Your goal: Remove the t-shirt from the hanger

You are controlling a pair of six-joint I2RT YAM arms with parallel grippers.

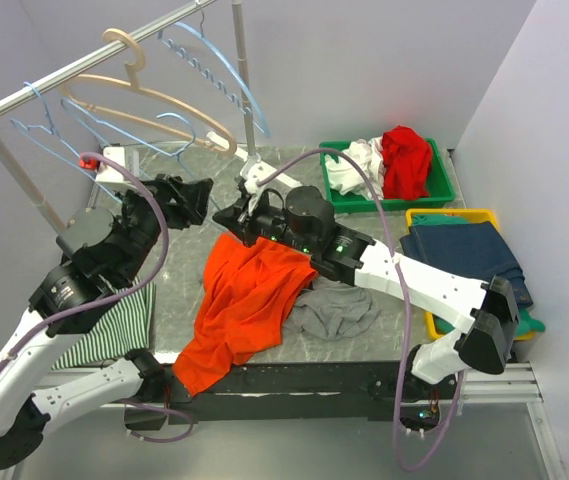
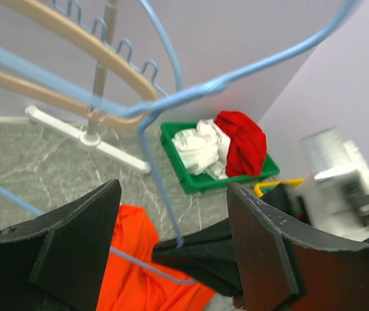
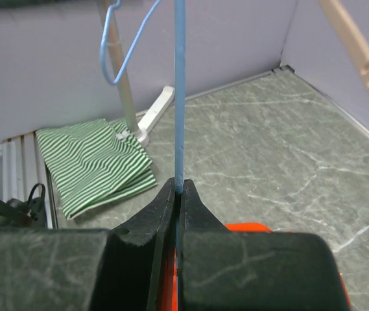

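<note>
A blue wire hanger (image 2: pixel 158 181) runs down to my right gripper, which is shut on it. My left gripper (image 1: pixel 200 200) is in front of the rack, part open, its two fingers either side of that hanger's upright stretch in the left wrist view, close to the right gripper. An orange shirt (image 1: pixel 244 290) lies crumpled on the counter below both grippers, off the hangers. A grey garment (image 1: pixel 329 312) lies beside it.
The rack rail (image 1: pixel 84 62) carries blue and wooden hangers. A green bin (image 1: pixel 442 195) with red and white cloths and a yellow bin (image 1: pixel 484 215) with folded clothes stand right. A striped cloth (image 1: pixel 104 330) lies front left.
</note>
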